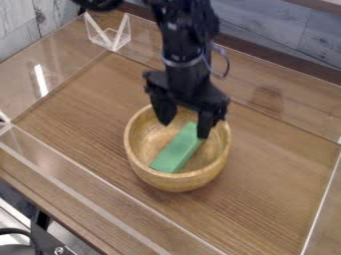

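Note:
A wooden bowl rests on the wooden table, holding a green rectangular block that lies at a slant. Above the bowl the black gripper hangs from the arm, its two sides spread apart over the bowl's back part, open. Its fingertips are somewhat blurred against the bowl, and nothing shows held between them.
A white wire-like object stands at the back left. The table is clear to the left and right of the bowl. A grey wall or ledge runs along the back left.

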